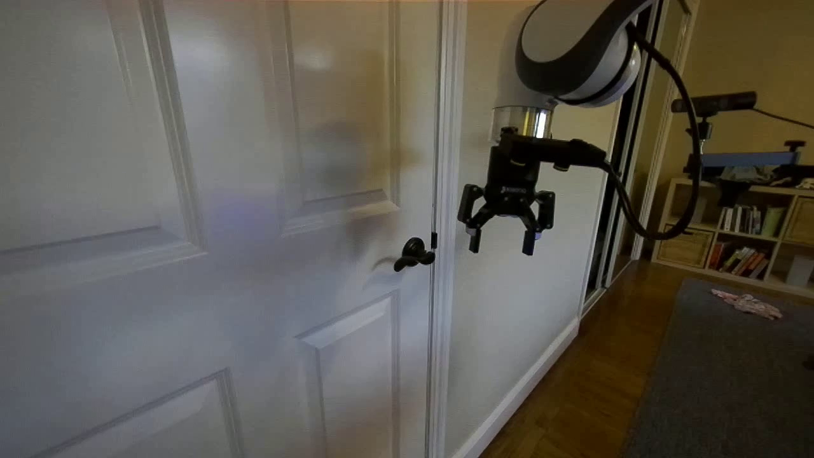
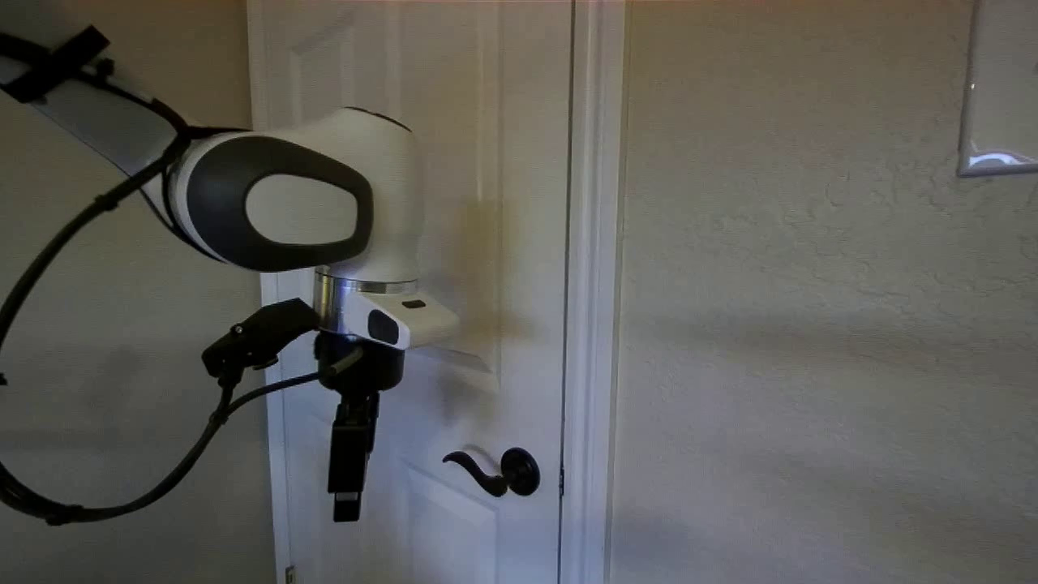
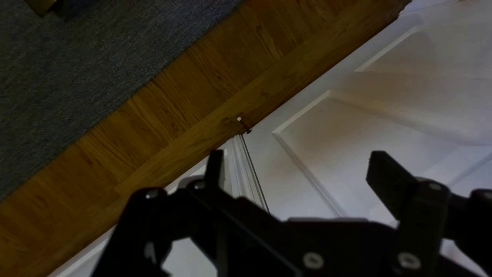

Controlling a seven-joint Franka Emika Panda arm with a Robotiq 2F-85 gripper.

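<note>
A white panelled door (image 1: 244,305) stands closed against its frame, with a dark curved lever handle (image 1: 414,254) near its edge. In the second exterior view the handle (image 2: 496,473) sits to the right of my gripper (image 2: 346,514), whose fingers point down. My gripper (image 1: 502,245) hangs open, empty and clear of the handle in the first exterior view. The wrist view shows the fingers (image 3: 386,177) spread wide, with the door (image 3: 323,138) and the floor beyond them. No handle can be made out in that view.
The door frame (image 2: 590,292) and a plain wall (image 2: 827,321) lie right of the door. Below are the wooden floor (image 3: 184,106) and a dark grey rug (image 3: 101,69). A bookshelf (image 1: 744,233) stands far back; a cloth (image 1: 748,304) lies on the rug.
</note>
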